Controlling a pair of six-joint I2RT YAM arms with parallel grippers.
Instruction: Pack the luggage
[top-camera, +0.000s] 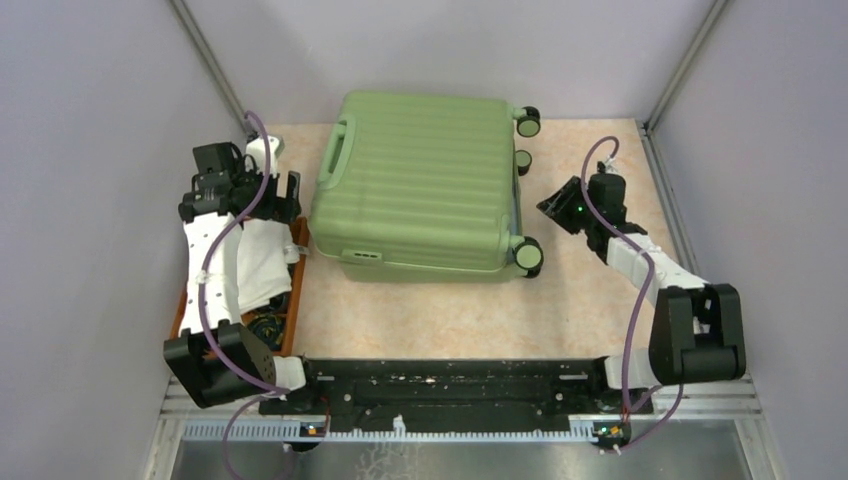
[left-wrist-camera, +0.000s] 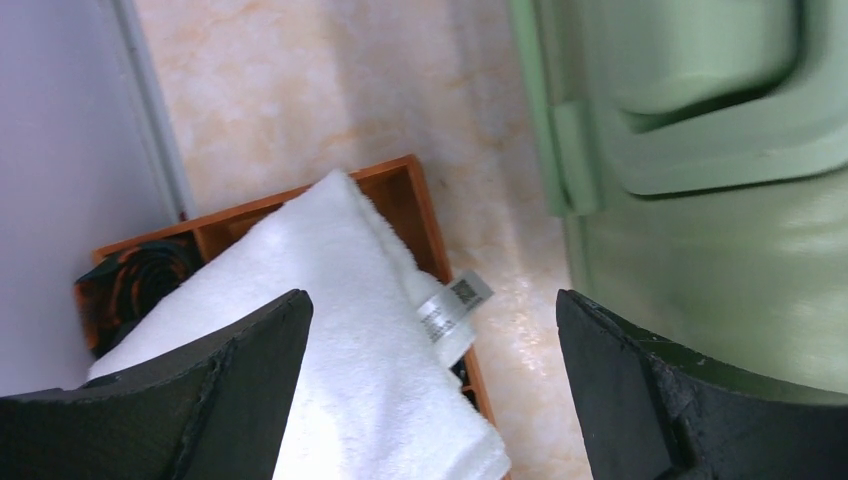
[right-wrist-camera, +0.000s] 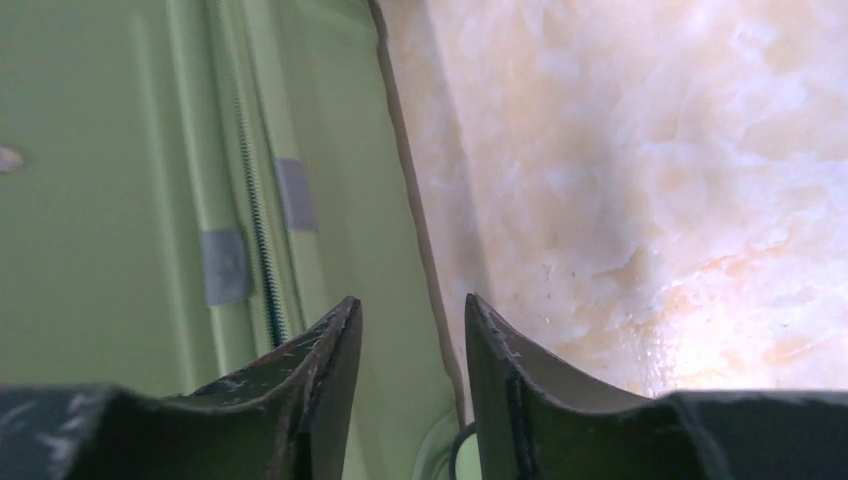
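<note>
A green hard-shell suitcase (top-camera: 420, 180) lies closed in the middle, wheels to the right. Its side with the zipper (right-wrist-camera: 260, 250) shows below my right gripper (top-camera: 560, 205), which is beside the suitcase's wheel end, partly open with nothing between its fingers. My left gripper (top-camera: 287, 195) stands open at the suitcase's handle end, above a wooden box (left-wrist-camera: 430, 215) holding folded white cloth (left-wrist-camera: 330, 320) with a tag.
The box also holds dark items (left-wrist-camera: 140, 285). Bare table (top-camera: 420, 320) shows in front of the suitcase and at the right. Walls bound both sides and the back.
</note>
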